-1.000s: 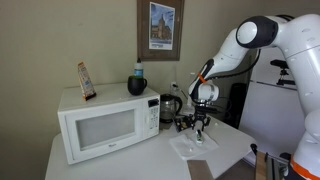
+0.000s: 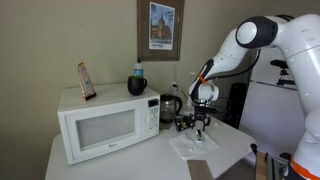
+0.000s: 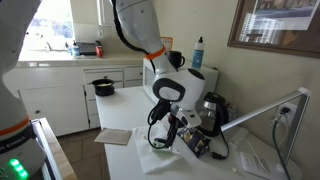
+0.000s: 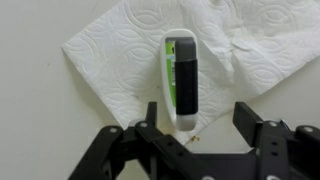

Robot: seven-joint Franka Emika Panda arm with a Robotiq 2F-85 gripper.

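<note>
In the wrist view a slim white object with a green label and a black top part [image 4: 186, 75] is on a white paper towel [image 4: 110, 60]. My gripper is open, with one finger on each side of this object's near end. Gaps show between the object and both fingers, so nothing is held. In exterior view 1 my gripper [image 2: 198, 122] hangs low over the paper towel [image 2: 186, 147] on the table. From the other side, in exterior view 2, the gripper is close above the towel [image 3: 160, 163]; the slim object is hard to make out there.
A white microwave [image 2: 108, 127] stands left of the arm, with a kettle [image 2: 170, 106] beside it. A flat brownish board [image 3: 115, 136] lies on the table, and a black pot [image 3: 103, 87] sits farther back. Bare tabletop surrounds the towel on the near side.
</note>
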